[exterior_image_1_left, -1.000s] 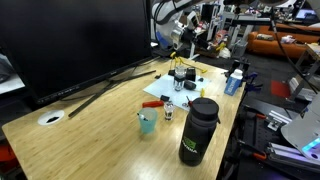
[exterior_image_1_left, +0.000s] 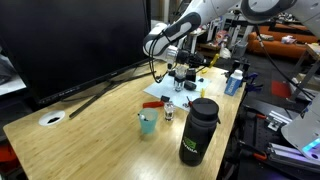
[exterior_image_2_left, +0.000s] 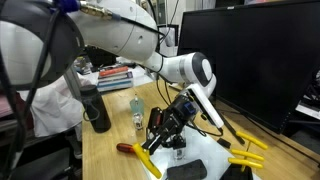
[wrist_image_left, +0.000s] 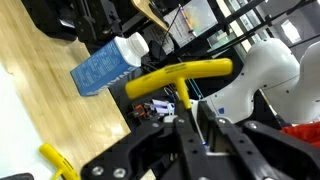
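A yellow T-shaped piece (wrist_image_left: 178, 75) juts out from my gripper in the wrist view, clear of the table, and the fingers appear closed around its stem. The same yellow piece (exterior_image_2_left: 149, 162) shows below the dark gripper (exterior_image_2_left: 163, 143) in exterior view 2. Over the pale sheet, the gripper (exterior_image_1_left: 186, 73) partly hides what stands beneath it in exterior view 1. Other yellow pieces (exterior_image_2_left: 246, 158) lie to the right in exterior view 2, and one yellow piece (wrist_image_left: 58, 160) shows at lower left in the wrist view. The fingertips' contact is hard to make out.
Near the arm stand a silver canister (exterior_image_2_left: 181, 150) and a dark block (exterior_image_2_left: 187, 171). A red-handled item (exterior_image_1_left: 153, 104), a teal cup (exterior_image_1_left: 148, 121) and a black canister (exterior_image_1_left: 199, 131) occupy the front. A blue-and-white carton (exterior_image_1_left: 234, 82) stands right. The table's left side (exterior_image_1_left: 80, 145) is clear.
In exterior view 1, my arm and gripper have come forward and lower, from behind the pale sheet to above it. The cup, canister and carton have stayed put.
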